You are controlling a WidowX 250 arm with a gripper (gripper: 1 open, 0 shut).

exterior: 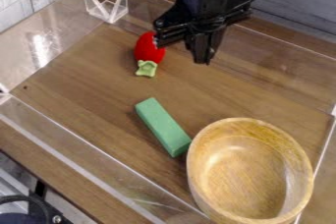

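My black gripper (201, 49) hangs from the top centre above the wooden surface, its fingertips just right of a red pepper-like object (148, 48) with a green top. The gripper looks shut, with nothing seen between its fingers. A green block (163, 126) lies diagonally in the lower middle. A wooden bowl (250, 168) fills the lower right.
Clear plastic walls (79, 154) edge the wooden surface (92, 90). A clear angular piece (108, 4) sits at the back left.
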